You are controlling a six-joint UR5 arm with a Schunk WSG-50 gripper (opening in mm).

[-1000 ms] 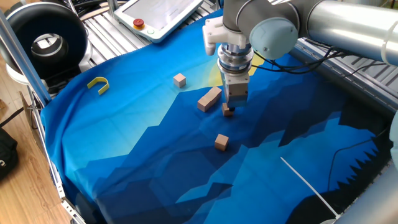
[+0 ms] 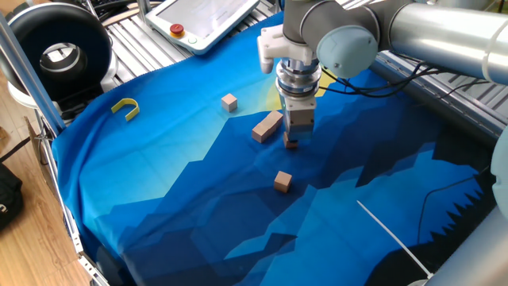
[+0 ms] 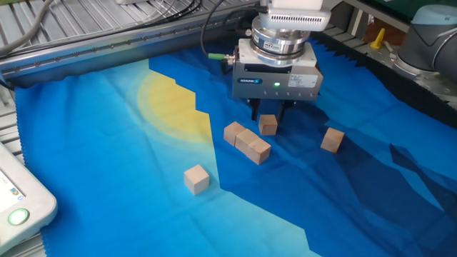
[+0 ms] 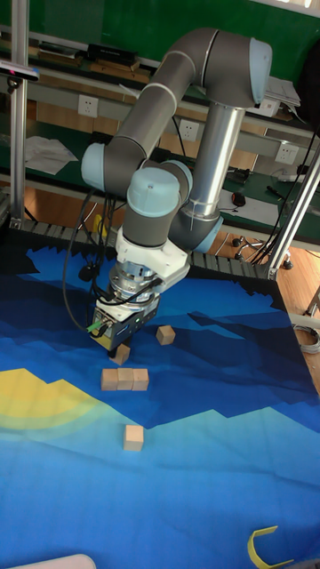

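Several wooden cubes lie on the blue patterned cloth. My gripper (image 3: 269, 116) points down over one single cube (image 3: 268, 126), its dark fingers (image 3: 255, 108) standing apart, one toward each side of that cube. Whether they touch it is hard to make out; the cube sits on the cloth. Close by, three cubes form a touching row (image 3: 247, 143). A lone cube (image 3: 333, 140) rests to the right of the gripper in the second view, and a paler cube (image 3: 196, 179) lies nearer that camera. In the first view the gripper body partly covers the cube (image 2: 290, 143) beneath it.
A yellow curved piece (image 2: 125, 108) lies at the cloth's left side in the first view. The teach pendant (image 2: 200, 20) with its red button stands beyond the cloth edge. Much of the cloth (image 2: 190, 214) is bare.
My gripper has come down slightly, closer around the single cube. The cubes have not visibly moved.
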